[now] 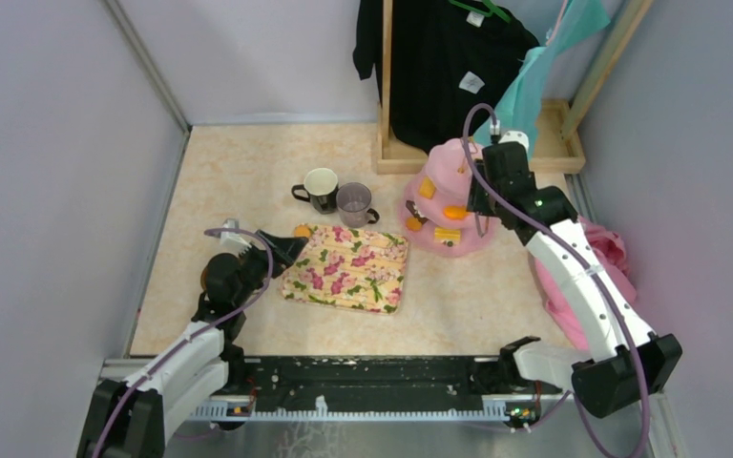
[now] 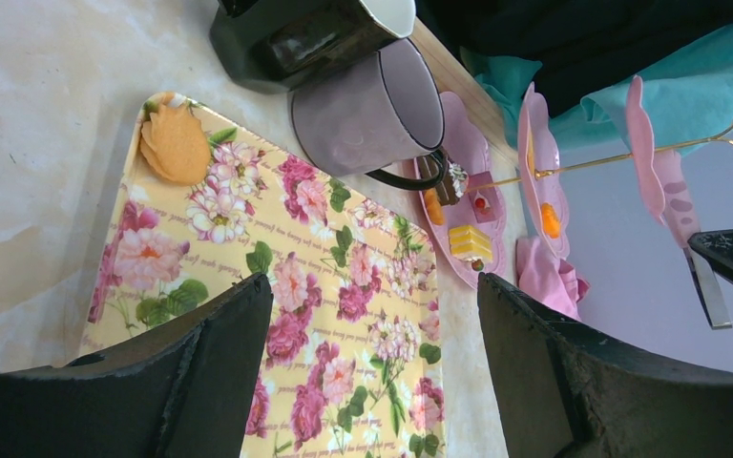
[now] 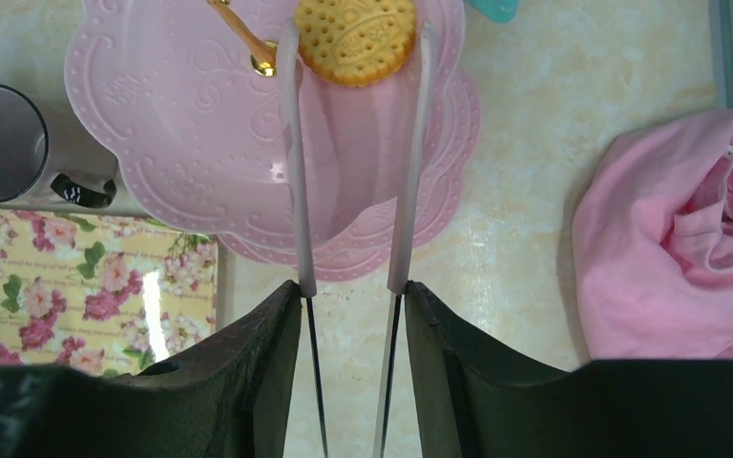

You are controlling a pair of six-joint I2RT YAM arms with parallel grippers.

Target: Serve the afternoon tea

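Note:
A pink tiered stand (image 1: 449,172) with pastries and cakes stands right of the floral tray (image 1: 344,269). A round biscuit (image 3: 355,36) lies on its top tier. My right gripper holds long tongs over that tier, their tips either side of the biscuit; whether they grip it is unclear. My left gripper is part open above the tray, with nothing between its fingers. A shell-shaped pastry (image 2: 174,145) lies on the tray's corner. A black mug (image 1: 321,191) and a grey mug (image 1: 353,204) stand behind the tray.
A wooden rack (image 1: 558,143) with black and turquoise garments stands at the back right. A pink cloth (image 3: 668,229) lies at the right. The table's left rear and the area right of the tray are clear.

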